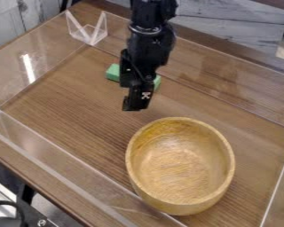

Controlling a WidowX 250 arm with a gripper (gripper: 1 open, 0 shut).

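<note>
The black robot arm reaches down from the top centre, its gripper (138,92) hanging open over the wooden table. Just behind it lies a green block (114,70), partly hidden by the gripper and wrist. A pale yellow round bowl (180,176) rests on the table in front, to the lower right of the gripper. Whether the fingers touch the block cannot be told.
A clear V-shaped plastic piece (88,28) stands at the upper left, and another clear piece sits at the left edge. The table's right side and left middle are bare. A black cable lies at the lower left corner.
</note>
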